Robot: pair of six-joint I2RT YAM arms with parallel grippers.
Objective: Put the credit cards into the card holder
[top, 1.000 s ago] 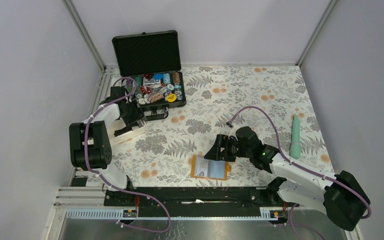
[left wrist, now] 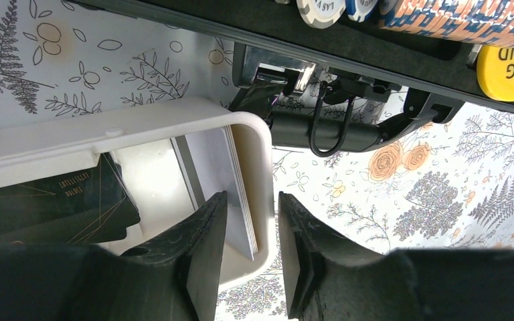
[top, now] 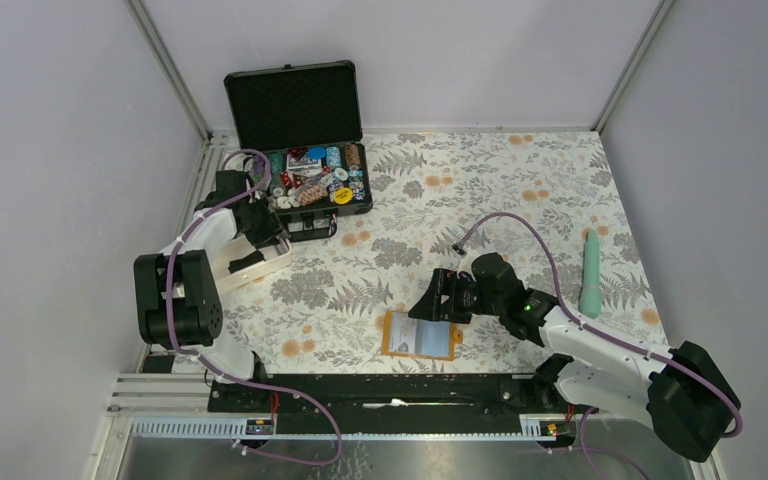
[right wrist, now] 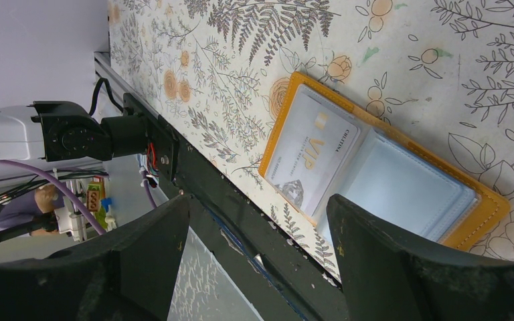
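Observation:
White cards (left wrist: 219,170) lean in a stack against the end wall of a white box (left wrist: 260,144). Over that end is my left gripper, part open, one finger on the cards' side and the other outside the wall; whether it touches them I cannot tell. Darker cards (left wrist: 60,204) lie further along the box. The orange card holder (right wrist: 488,212) lies open on the table, a "VIP" card (right wrist: 313,150) in one clear pocket and a light blue pocket (right wrist: 401,187) beside it. My right gripper stands open above the holder's far edge, empty.
Right behind the box is an open black case (top: 300,108) of poker chips, its handle (left wrist: 334,127) close to the left fingers. A green cylinder (top: 591,275) lies at the far right. The middle of the flowered table (top: 400,240) is clear.
My left arm has shifted slightly to the left over the box within the last second. The right arm and the card holder have stayed still.

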